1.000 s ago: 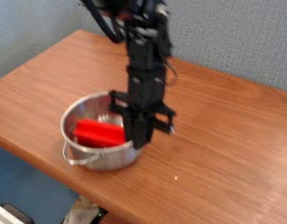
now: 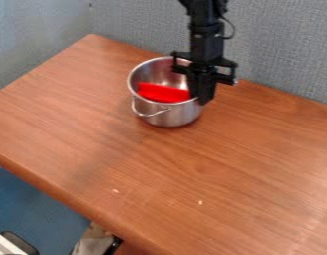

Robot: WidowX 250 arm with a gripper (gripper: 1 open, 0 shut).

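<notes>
A steel pot (image 2: 170,115) with a wire handle stands on the wooden table toward the back, holding a red object (image 2: 160,92). My black gripper (image 2: 193,80) is down at the pot's right rim, in front of part of it; whether its fingers are open or shut, or touching the rim, I cannot tell.
The wooden table (image 2: 193,189) is clear in front, to the left and to the right. A grey padded wall stands close behind the pot. The table's left front edge drops to a blue floor with some items at the bottom left.
My gripper and the pot with the red object have moved together toward the back of the table, away from the camera, and most recently rightward as well.
</notes>
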